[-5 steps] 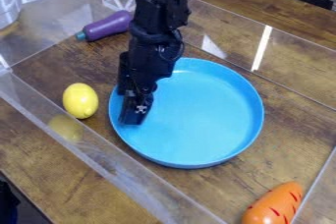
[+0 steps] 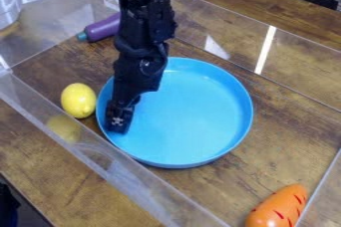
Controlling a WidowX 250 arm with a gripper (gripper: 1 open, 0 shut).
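The black gripper (image 2: 120,116) reaches down from the top of the view onto the left part of a round blue plate (image 2: 193,116), its lower tips at the plate's left edge. The arm hides whatever may be between or behind the fingers. A yellow lemon-like object (image 2: 79,101) lies just left of the plate, apart from the fingertips.
A purple eggplant-like object (image 2: 100,30) lies at the upper left. An orange carrot (image 2: 277,205) lies at the bottom right. Clear walls edge the wooden surface at left and right. Bare wood (image 2: 280,131) shows right of the plate.
The arm and gripper have shifted slightly left. The plate has also moved a little to the left. The other objects appear unmoved.
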